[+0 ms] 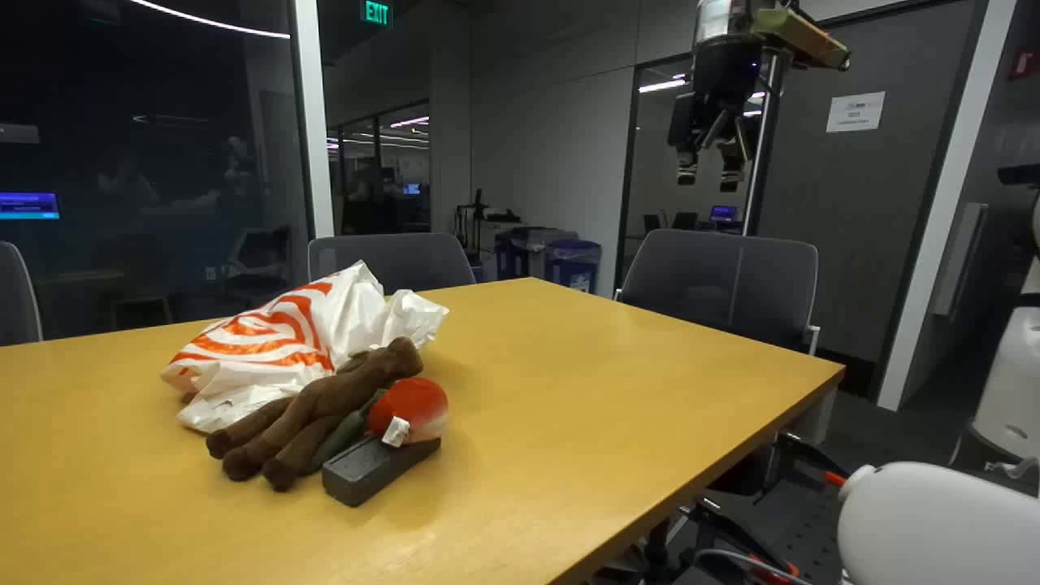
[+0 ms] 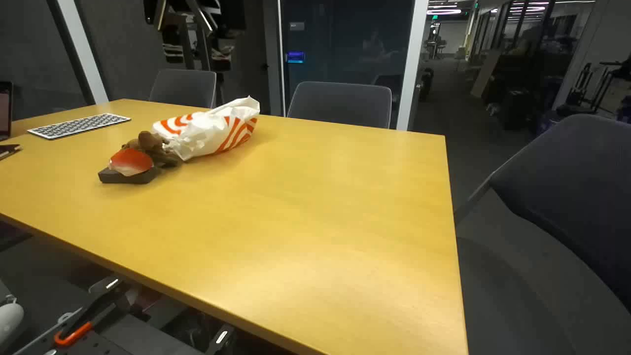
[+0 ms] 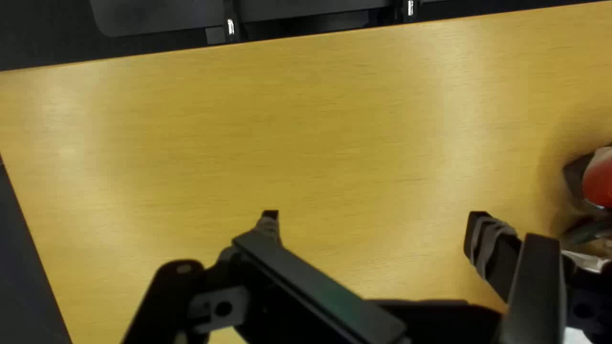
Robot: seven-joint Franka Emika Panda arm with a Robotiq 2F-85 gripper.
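High above the table, my gripper [image 1: 708, 177] hangs open with nothing between its fingers; the wrist view has its two fingers [image 3: 487, 246] spread wide over bare wood. On the table [image 1: 604, 390] lies a cluster of objects. A white plastic bag with orange stripes [image 1: 283, 336] is crumpled at the back. Against it rests a brown soft toy [image 1: 317, 409] with long limbs. In front, a red and white rounded thing [image 1: 409, 405] leans on a dark grey block [image 1: 370, 473]. A dark green item [image 1: 346, 434] is partly hidden beside them.
A white keyboard [image 2: 80, 124] and part of a laptop [image 2: 5, 112] sit at the table's far left in exterior view 2. Chairs [image 2: 340, 103] stand round the table. Much of the tabletop away from the cluster is clear.
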